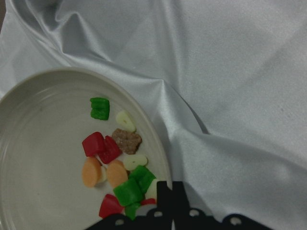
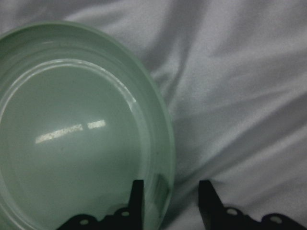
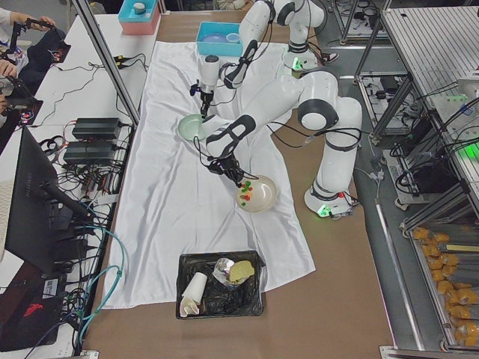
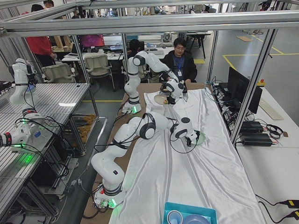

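Note:
A cream plate [image 3: 262, 197] holds toy food pieces: green and red squares, orange ovals, pale slices and a brown lump [image 1: 126, 140], bunched toward one side. My left gripper is at that plate's edge over the pieces, its fingers close together; whether anything is between them is hidden. A pale green plate [image 2: 72, 158] lies on the white cloth [image 3: 157, 232]. My right gripper stands open over that plate's rim, one finger inside the rim's line and one outside, with the rim between them.
A black bin [image 3: 221, 305] with cups, foil and a yellow item sits at the near end in the left camera view. A blue bin [image 3: 217, 46] with dishes is at the far end. Monitors and cables line one side; open cloth lies between.

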